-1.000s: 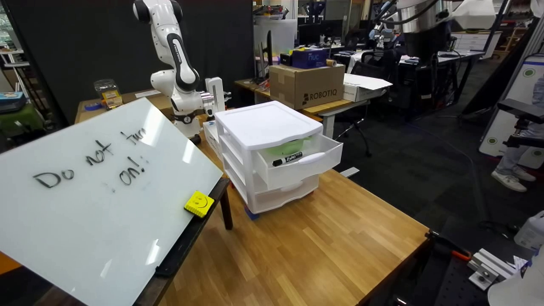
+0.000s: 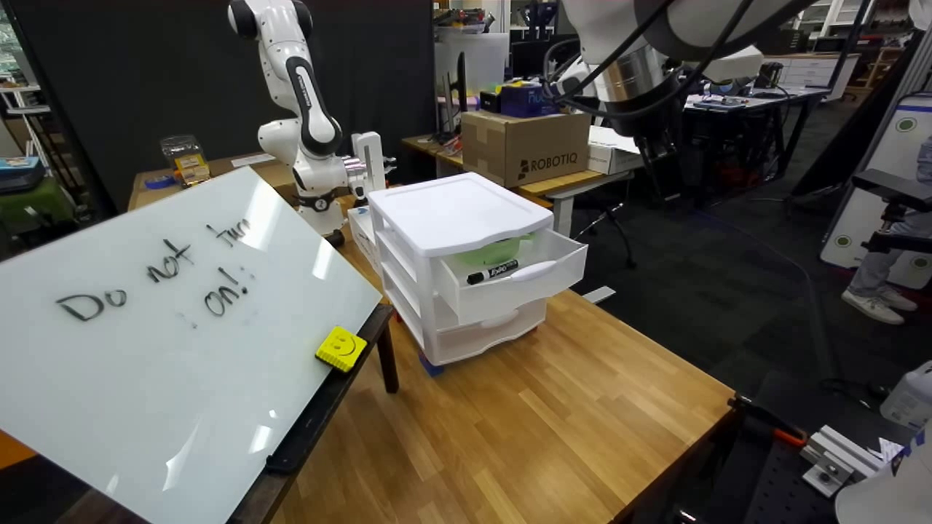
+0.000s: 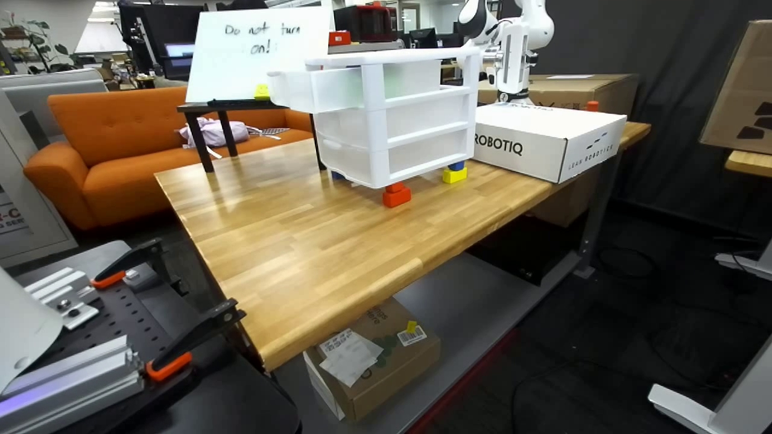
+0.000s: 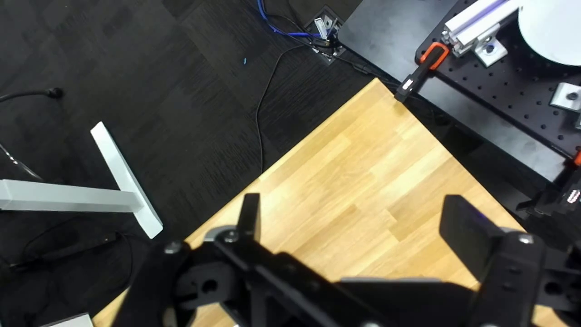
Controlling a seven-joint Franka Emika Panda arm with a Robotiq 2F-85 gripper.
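Observation:
Near the upper right of exterior view 1, my gripper [image 2: 665, 188] hangs in the air, right of the white drawer unit [image 2: 463, 209] and apart from it. From the wrist view, the gripper is open, its dark fingers wide apart with only bare tabletop below. The unit's top drawer [image 2: 524, 275] is pulled out, holding a black marker [image 2: 491, 272] and something green [image 2: 489, 252]. A whiteboard [image 2: 166, 306] with "Do not turn on!" written on it leans at the left. On its lower ledge rests a yellow smiley eraser [image 2: 341, 348].
The wooden table [image 3: 289, 239] is clear in front of the drawer unit. A white Robotiq box [image 3: 550, 137] stands behind the unit. Clamps [image 3: 192, 340] sit at the near table corner. Another white robot arm [image 2: 301, 105] stands at the back.
My arm has moved left in exterior view 1, and the gripper now hangs lower and tilted, closer to the drawer unit. The drawers, marker, whiteboard and eraser stay where they were.

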